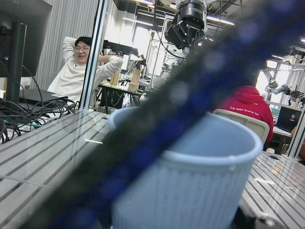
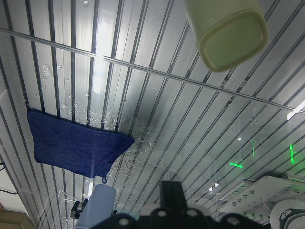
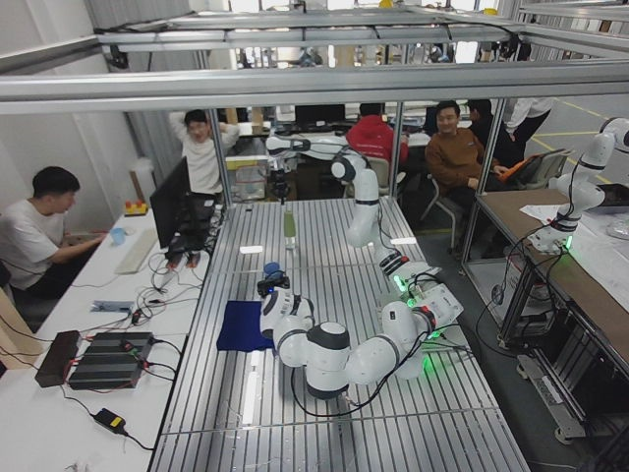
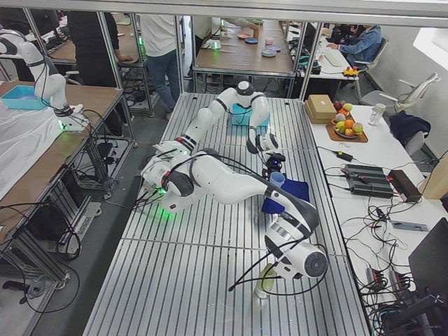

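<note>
A light-blue cup [image 1: 186,191] fills the lower left wrist view, close to my left gripper [image 3: 273,285]; it also shows in the camera right view [image 4: 277,179]. Whether the fingers grip it is unclear. My right gripper [image 3: 280,187] is raised above a pale green bottle-like container [image 3: 290,228], which stands on the slatted table [image 3: 246,442]; in the right wrist view the container [image 2: 232,38] is at upper right, apparently clear of the fingers. Whether that gripper is open or shut is hard to make out. A navy cloth [image 2: 76,143] lies flat near the cup.
A turquoise bin [image 4: 241,115] sits at the table's end in the camera right view. Both arm bases take up one side. A side desk [image 3: 118,413] holds cables and devices. People sit beyond the frame.
</note>
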